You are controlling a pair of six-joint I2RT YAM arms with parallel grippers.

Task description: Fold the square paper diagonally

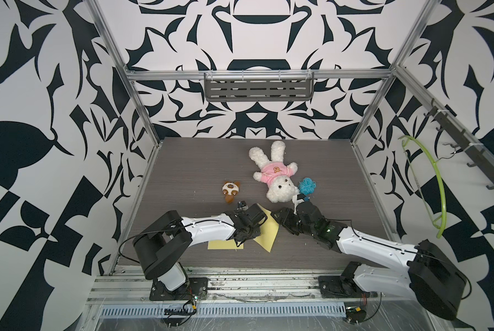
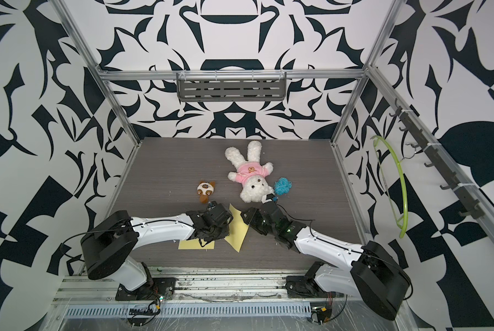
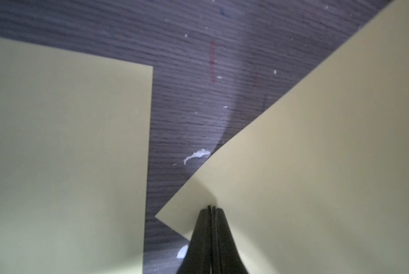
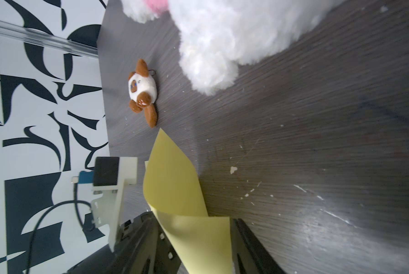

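Observation:
A yellow square paper (image 1: 266,233) lies in the middle front of the table, with part of it curled up off the surface in the right wrist view (image 4: 170,173). A second flat yellow sheet (image 3: 62,150) lies beside it at the left. My left gripper is shut, its tips pressed on a corner of the right-hand paper, nothing visible between them. My right gripper stands open at the raised end of that paper, the paper between its spread fingers.
A white plush rabbit (image 1: 280,184) lies behind the papers, with a blue woolly ball (image 1: 307,185) at its right and a small brown-and-white plush (image 1: 230,190) at the left. The back left of the dark table (image 1: 191,160) is clear.

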